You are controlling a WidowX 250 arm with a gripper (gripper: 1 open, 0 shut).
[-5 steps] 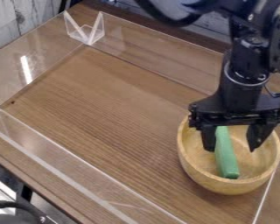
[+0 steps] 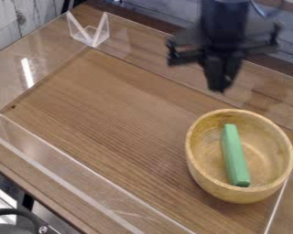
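Observation:
The robot's gripper (image 2: 222,69) is a blurred dark shape high over the right of the table; it is shut. Below it a wooden bowl (image 2: 203,138) holds a green elongated object (image 2: 234,157), lying lengthwise inside.
The wooden table (image 2: 94,128) is clear across its left and middle. A small clear plastic piece (image 2: 91,29) stands at the back left, and clear strips run along the left edge.
The gripper has risen from over the bowl toward the back, uncovering the bowl and the green object.

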